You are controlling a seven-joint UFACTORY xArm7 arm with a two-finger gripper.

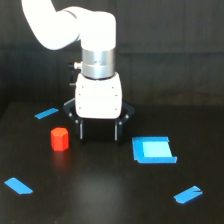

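A small red block (60, 139) stands on the dark table at the left. My gripper (99, 131) is to the right of the block in the view, pointing down with its fingers (117, 131) spread apart. Nothing shows between them. Further right lies a pale square (156, 149) framed by blue tape (137, 158), with nothing on it. How high the fingertips are above the table is hard to tell.
Short blue tape strips lie at the back left (46, 113), front left (18, 186) and front right (188, 194). The dark table (100, 190) is otherwise bare across the middle and front. A dark curtain hangs behind.
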